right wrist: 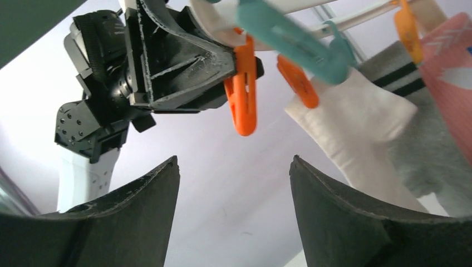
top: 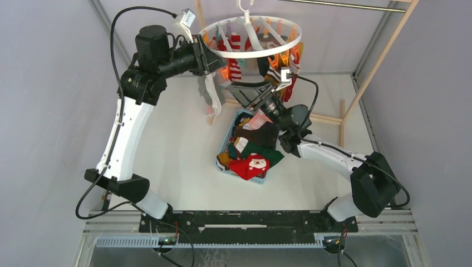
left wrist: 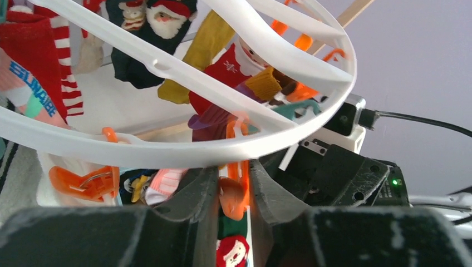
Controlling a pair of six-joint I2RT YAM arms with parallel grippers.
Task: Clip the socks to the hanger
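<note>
The white round hanger (top: 253, 54) hangs at the top, with orange and teal clips and many socks around its ring. At its front left, my left gripper (top: 218, 65) is shut on an orange clip (left wrist: 234, 194), one finger on each side. The right wrist view shows the lower end of that clip (right wrist: 245, 114) with no sock in it. My right gripper is open below the ring, its fingers (right wrist: 158, 189) wide apart and nothing between them. A white sock (top: 213, 94) and a grey sock hang beside the left gripper. A teal clip (right wrist: 295, 41) crosses close above the right gripper.
Below the hanger a blue basket (top: 224, 149) holds loose socks, including a red one with a Santa face (top: 257, 164) and a green one. A wooden frame (top: 384, 58) stands at the right. The white floor at left (top: 172, 144) is clear.
</note>
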